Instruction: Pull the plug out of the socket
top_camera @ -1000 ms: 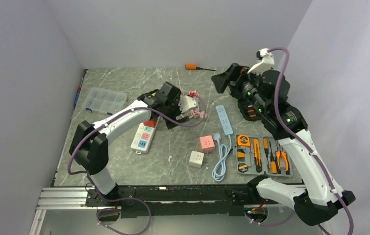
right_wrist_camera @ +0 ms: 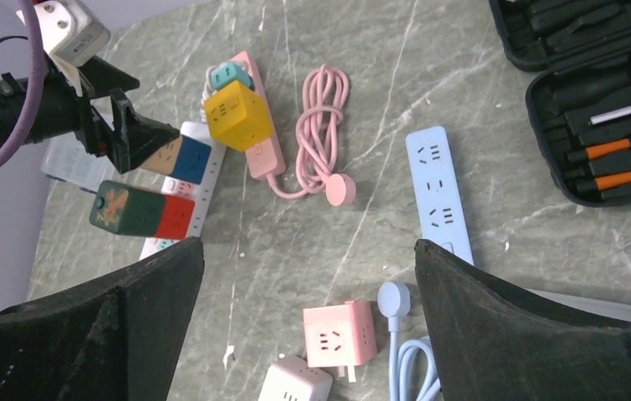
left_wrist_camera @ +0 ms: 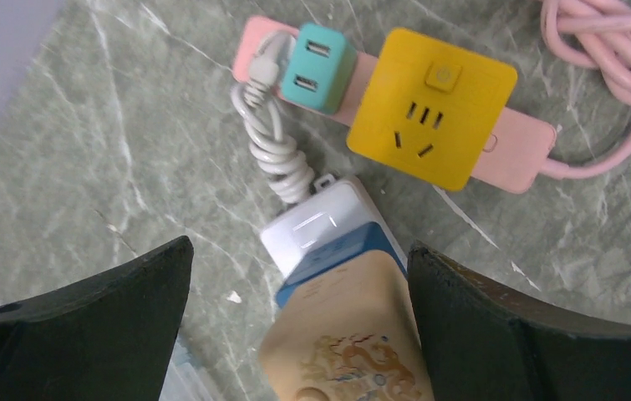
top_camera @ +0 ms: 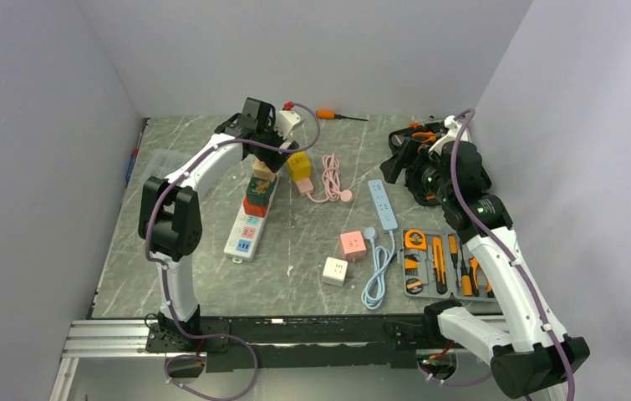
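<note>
A white power strip (top_camera: 245, 235) lies on the left side of the table with several plugs on it. Nearest its far end stands a blue plug (right_wrist_camera: 192, 159) with a wood-coloured top (left_wrist_camera: 349, 322); beside it is a red plug (right_wrist_camera: 175, 217) with a green top (right_wrist_camera: 126, 208). My left gripper is open over the wood-topped plug, which lies between its fingers, nearer the right one; whether that finger touches it I cannot tell. My right gripper hangs open and empty over the right side.
Just right of the left gripper lies a pink strip (left_wrist_camera: 512, 149) bearing a yellow cube plug (left_wrist_camera: 433, 109) and a teal plug (left_wrist_camera: 318, 68). A blue strip (top_camera: 383, 205), pink cube (top_camera: 352, 245), white cube (top_camera: 335, 271) and tool tray (top_camera: 448, 292) lie to the right.
My left gripper has moved from the strip's right side to its far end. The right arm has shifted, its gripper now lower in the top view.
</note>
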